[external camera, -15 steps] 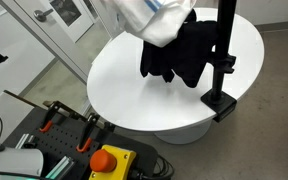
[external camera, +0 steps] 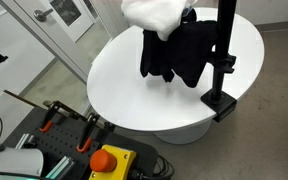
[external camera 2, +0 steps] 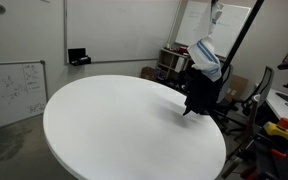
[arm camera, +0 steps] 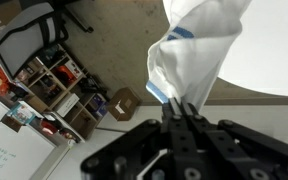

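Note:
A white cloth with blue stripes (arm camera: 189, 60) hangs from my gripper in the wrist view; the fingertips are shut on a gathered part of it. In the first exterior view the white cloth (external camera: 156, 14) is at the top edge, above a black cloth (external camera: 178, 52) hanging over the round white table (external camera: 114, 85). The second exterior view has the white cloth (external camera 2: 206, 60) hanging over the black cloth (external camera 2: 201, 92) at the table's right side. My gripper cannot be made out in either exterior view.
A black post on a base (external camera: 220, 100) stands at the table's edge, close to the black cloth. A yellow box with a red button (external camera: 106, 162) sits at the front. Most of the white tabletop (external camera 2: 124, 120) is bare.
Over the last second the white cloth has shifted up in the first exterior view, and less of it shows. Its blue stripe there has gone from sight. The black cloth lies as before.

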